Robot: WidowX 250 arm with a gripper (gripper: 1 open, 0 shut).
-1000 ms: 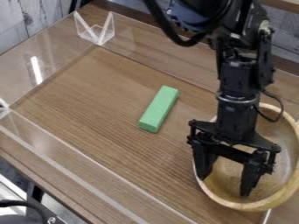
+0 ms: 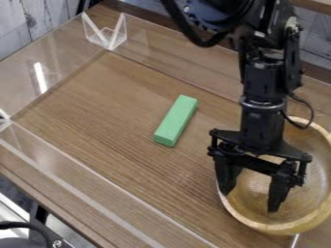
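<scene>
My black gripper (image 2: 251, 182) points straight down over a pale yellow bowl (image 2: 270, 223) at the lower right of the view, its fingers open and reaching inside the bowl. The arm hides part of the bowl's interior and far rim. I cannot tell whether anything lies beneath the fingers.
A green block (image 2: 176, 120) lies on the wooden table (image 2: 91, 145), left of the arm. A clear wire-like or plastic holder (image 2: 104, 31) stands at the top left. The table's middle and left are mostly bare.
The gripper has shifted very slightly within the bowl; the bowl and green block look unmoved.
</scene>
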